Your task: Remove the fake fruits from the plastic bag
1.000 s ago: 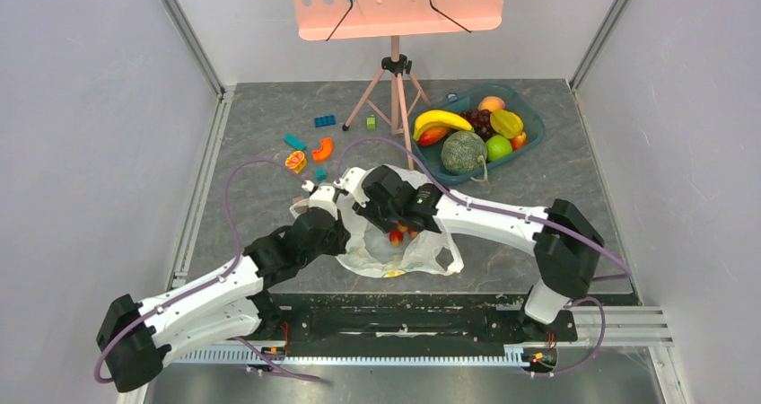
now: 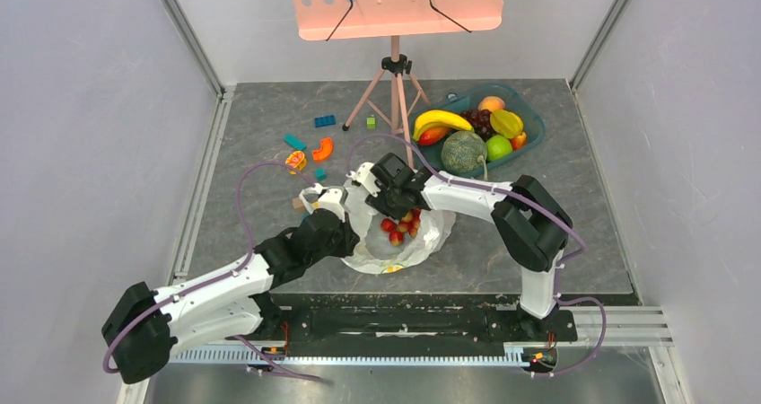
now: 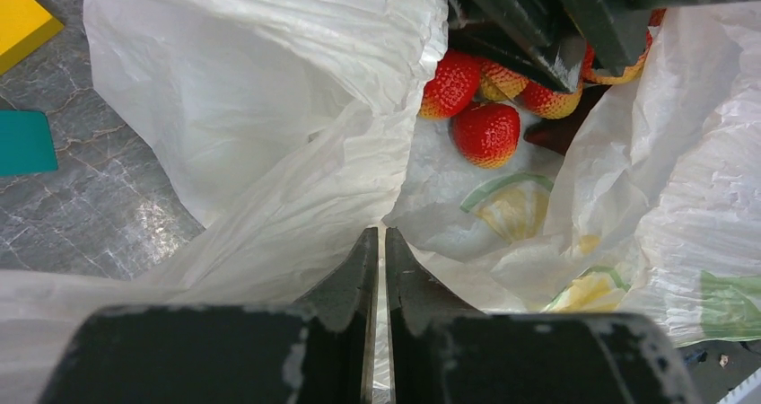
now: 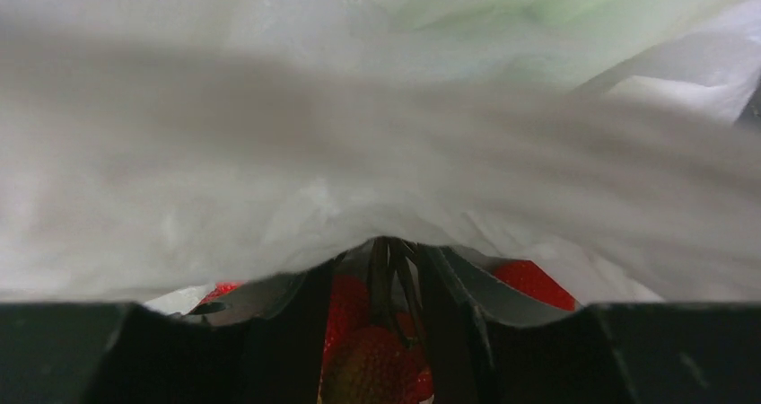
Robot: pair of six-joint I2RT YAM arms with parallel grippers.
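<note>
The white plastic bag (image 2: 418, 250) lies with its mouth spread, and several red-and-yellow fake strawberries (image 3: 485, 136) rest inside. My left gripper is shut on the bag's edge at its left side, and white plastic shows between the fingers. In the right wrist view my right gripper reaches into the bag, its fingers parted around strawberries (image 4: 370, 365) and thin brown stems (image 4: 381, 283). Whether the pads touch any fruit cannot be seen. A fold of the bag crosses in front and hides part of them.
A teal basket (image 2: 536, 127) with a banana, a melon and other fruits stands at back right, beside the pink stand's legs (image 2: 403, 121). Loose toy pieces, such as a blue brick (image 2: 324, 121), lie left of the stand. Bare table lies right of the bag.
My right gripper is a little farther back than a second ago. The left gripper shifted slightly earlier and now stays on the bag's edge.
</note>
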